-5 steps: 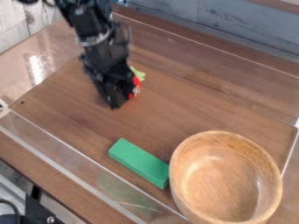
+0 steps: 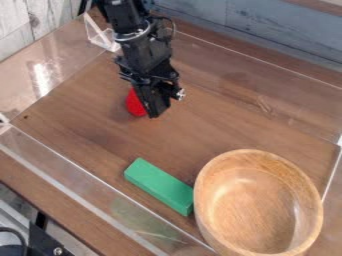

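Observation:
My black gripper [image 2: 158, 104] is over the upper middle-left of the wooden board, angled downward. A red object [image 2: 135, 104] lies behind it, partly hidden by the arm. Whether anything is between the fingertips is too small to tell; the gripper looks shut. A green block [image 2: 159, 186] lies in the lower middle, left of a large wooden bowl [image 2: 258, 238], which is empty.
A clear plastic edge [image 2: 80, 178] runs along the near left side of the board. A pale blue wooden wall [image 2: 254, 35] stands at the back. The board's right middle is clear.
My gripper has moved to the right and slightly up from its earlier places. The red object now shows at its left instead of its right. The green block and bowl are unmoved.

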